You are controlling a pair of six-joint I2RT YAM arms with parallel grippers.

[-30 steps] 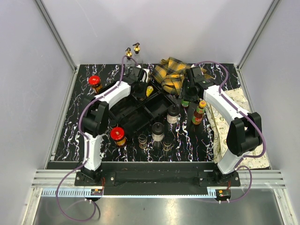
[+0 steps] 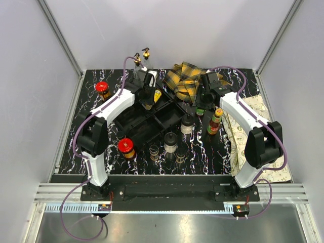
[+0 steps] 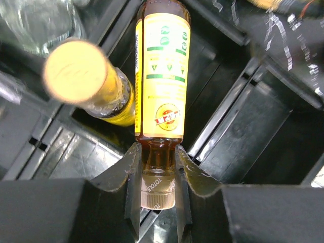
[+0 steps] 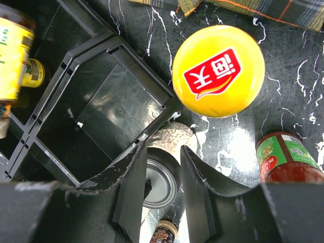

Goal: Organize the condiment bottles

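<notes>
My left gripper is shut on the neck of a brown bottle with a yellow label [image 3: 164, 76], tilted over the black organizer [image 2: 147, 132]. A second bottle with a tan cap [image 3: 76, 71] stands in a compartment beside it. In the top view the left arm partly hides both. My right gripper has a gap between its fingers and holds nothing. In the right wrist view, a yellow-lidded jar [image 4: 217, 71] stands beyond its fingertips, and a black-lidded jar [image 4: 161, 179] shows below, through the gap. A green-labelled red sauce bottle [image 4: 286, 154] is to the right.
Red-lidded jars [image 2: 126, 146] stand left of and in front of the organizer. Another black-lidded jar [image 2: 170, 142] and small bottles [image 2: 154, 152] line its front right. Glass pump bottles [image 2: 146, 58] and a plaid cloth [image 2: 183, 81] lie behind. The front right tabletop is covered by a cream patterned cloth.
My left gripper has moved left with the yellow-labelled bottle over the organizer. The right arm stays in place.
</notes>
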